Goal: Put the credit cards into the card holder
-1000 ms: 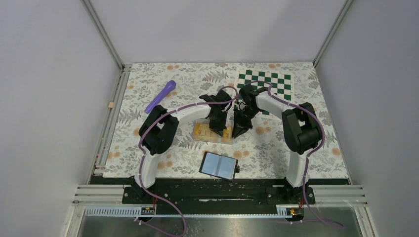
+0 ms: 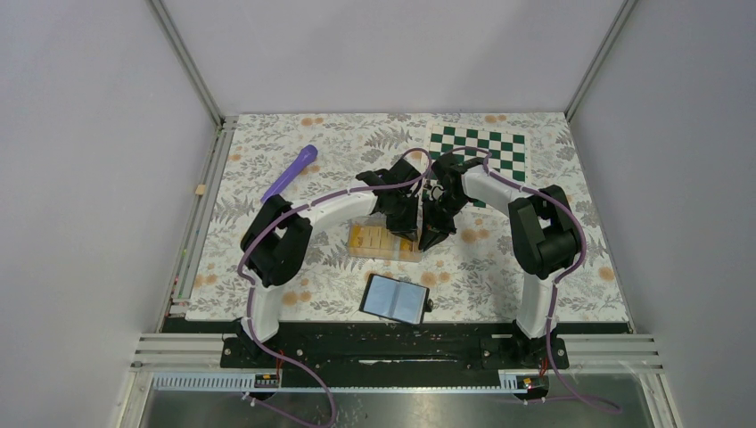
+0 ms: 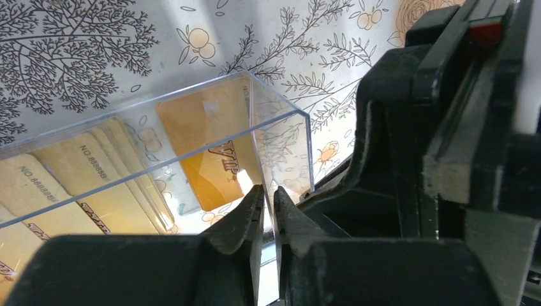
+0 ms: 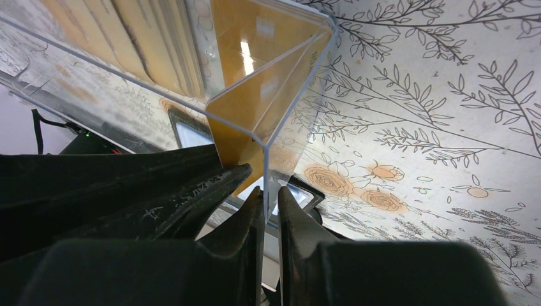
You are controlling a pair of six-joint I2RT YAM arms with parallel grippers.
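A clear box (image 3: 281, 115) holds gold credit cards (image 3: 89, 178) leaning in a row at its left. At its right end, a separate gold card (image 4: 236, 143) stands tilted, reaching past the rim in the right wrist view. My left gripper is at that card's upper edge with a narrow gap between its fingers; whether they touch it on both sides is unclear. On the box's right corner edge, my right gripper is shut, the clear plastic between its fingertips. The card holder (image 2: 394, 298), dark-edged with pale windows, lies open nearer the front.
A purple stick-like object (image 2: 290, 173) lies at the back left. A green checkered board (image 2: 499, 147) is at the back right, partly under the right arm. Both grippers are close together over the box. The table between box and holder is clear.
My left gripper has shifted slightly right, toward the box's right end and my right gripper. The right arm stays in place.
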